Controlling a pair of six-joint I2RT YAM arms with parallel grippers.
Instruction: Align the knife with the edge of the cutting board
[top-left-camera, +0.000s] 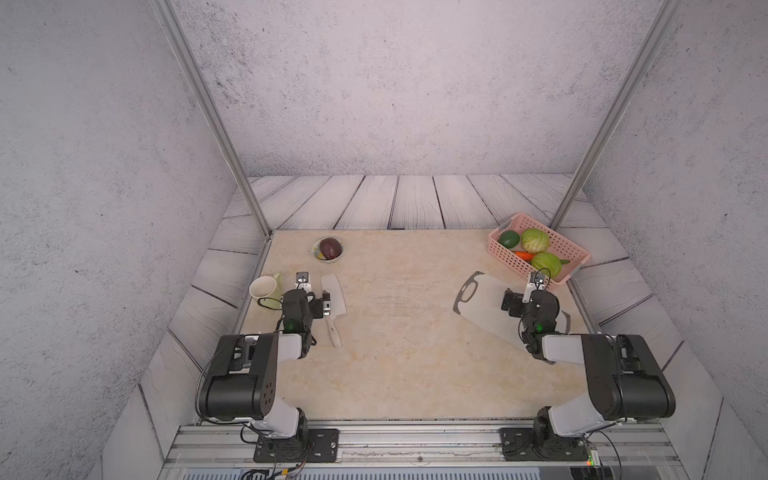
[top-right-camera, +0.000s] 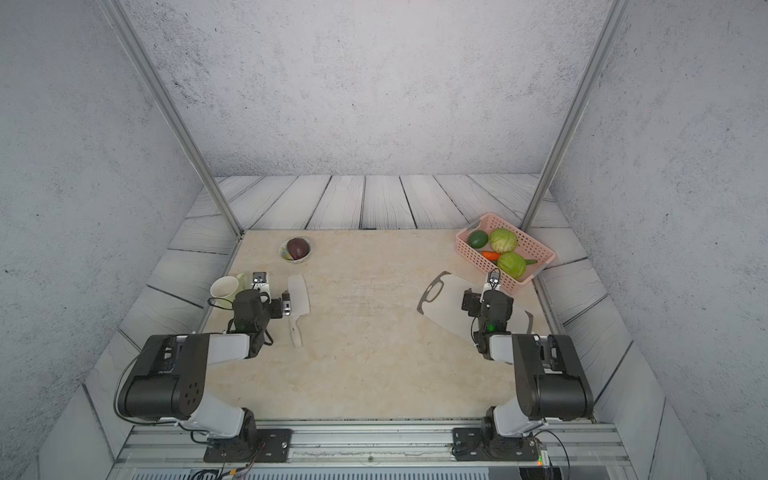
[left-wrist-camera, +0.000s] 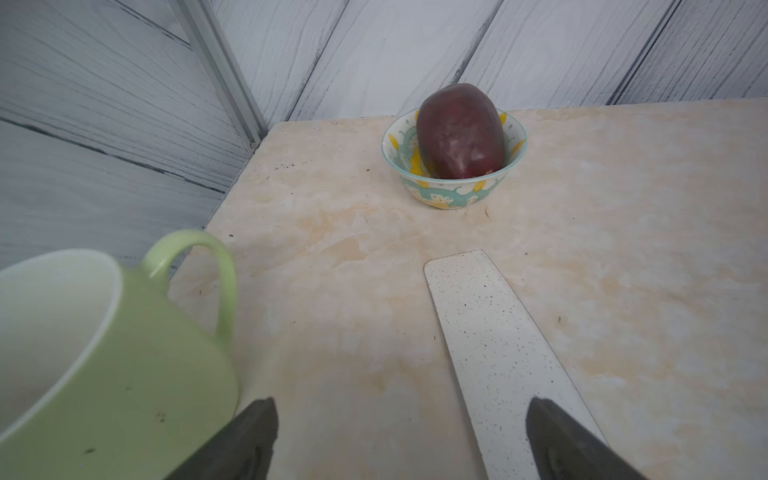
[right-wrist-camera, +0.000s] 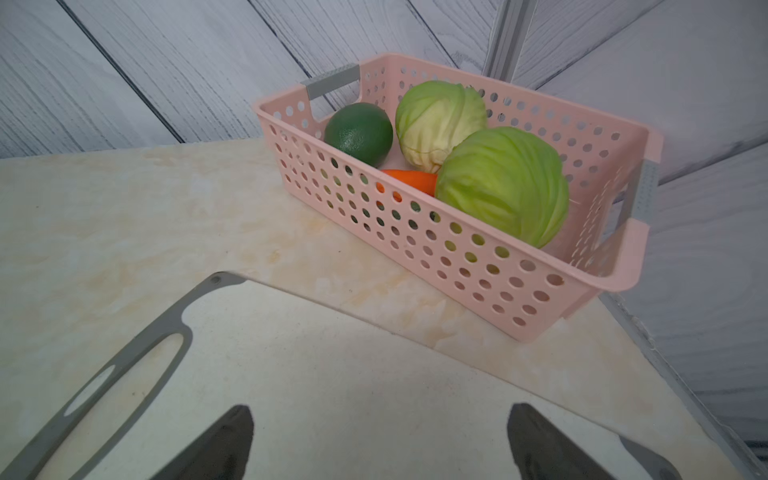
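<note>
On the left half of the table lies a knife, its pale speckled blade pointing to the back and its light handle toward the front. My left gripper is open above the table beside the knife, nothing held; its right finger overlaps the blade in the left wrist view. Far to the right, the white cutting board lies at a slant, with a grey looped handle at its left end. Over the board my right gripper stands open and empty, its arm covering part of the board from above.
A green mug stands close on the left gripper's left. Behind the knife is a bowl with a dark purple item. A pink basket of vegetables sits just behind the board. The table's middle is clear.
</note>
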